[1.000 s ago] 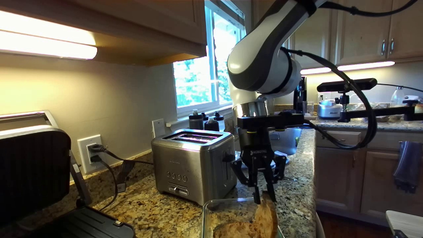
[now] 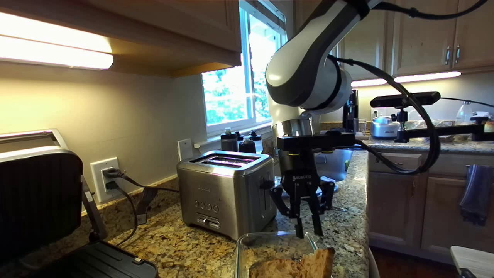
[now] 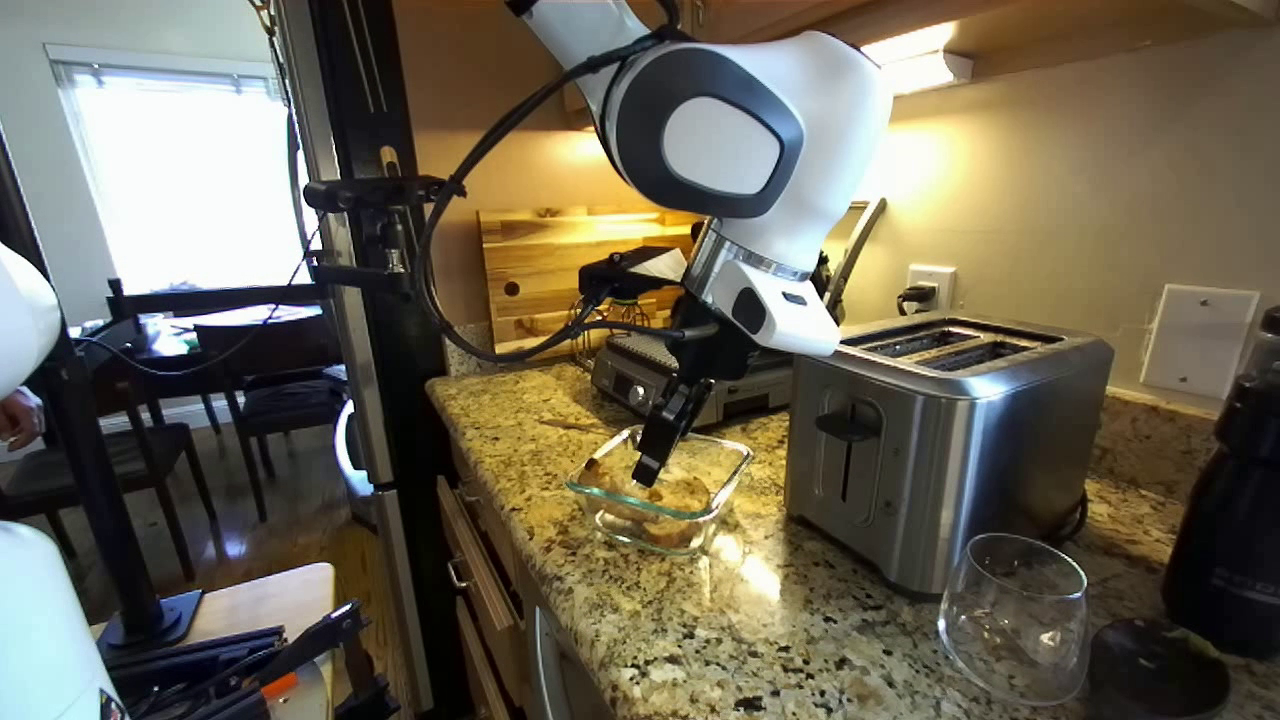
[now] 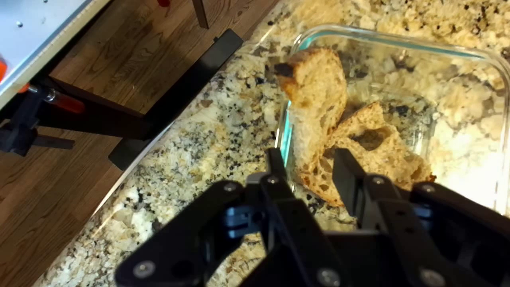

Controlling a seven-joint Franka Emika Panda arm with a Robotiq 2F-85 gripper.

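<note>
My gripper (image 2: 308, 232) points down over the glass dish (image 3: 734, 481), its fingers partly spread with nothing between them. In the wrist view two pieces of bread are in the dish. One slice (image 4: 319, 91) stands tilted against the dish's side near the counter edge, its dark-crusted end reaching over the rim. The other piece (image 4: 382, 148) lies lower in the dish, touching the first. The right fingertip appears over the lower piece of bread in that view. In exterior view 1 the tilted slice (image 2: 319, 263) is apart from the fingers, below them.
A steel toaster (image 2: 227, 194) stands beside the dish, against the wall side. An open press grill (image 2: 41, 199) is at the left. A clear glass (image 3: 1014, 618) sits near the toaster. The counter's edge runs close along the dish's other side.
A second ago the slice's top was between the fingertips. Now it has dropped out of them and leans further toward the counter edge. The fingers have spread slightly; the arm looks still.
</note>
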